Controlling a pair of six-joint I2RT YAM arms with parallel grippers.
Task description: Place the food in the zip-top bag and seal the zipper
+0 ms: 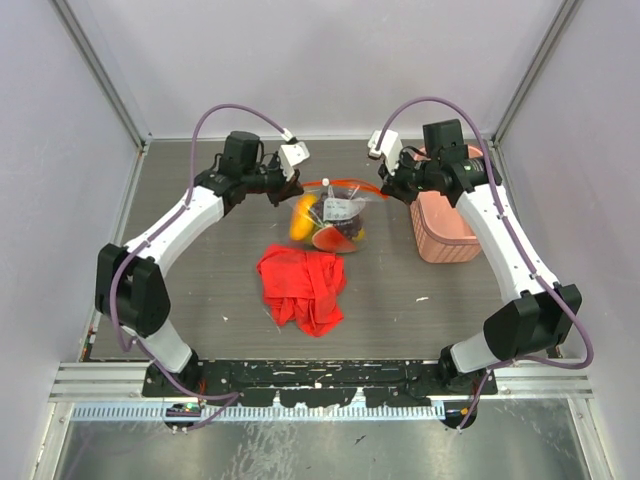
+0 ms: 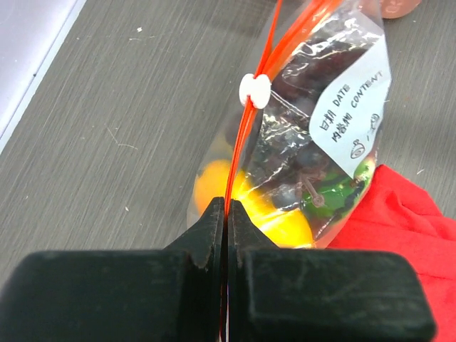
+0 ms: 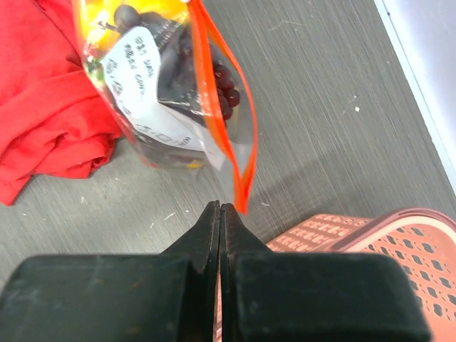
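The clear zip bag holds yellow and red foods and dark grapes. Its orange zipper carries a white slider. In the left wrist view the slider sits beyond my left gripper, which is shut on the zipper's left end. Beyond the slider the zipper's two strips look parted. My right gripper is shut, nothing between its fingers. The zipper's free right corner hangs just past its tips, outside them.
A crumpled red cloth lies in front of the bag. To the right stands a pink basket, close under my right gripper. The table's left side is clear.
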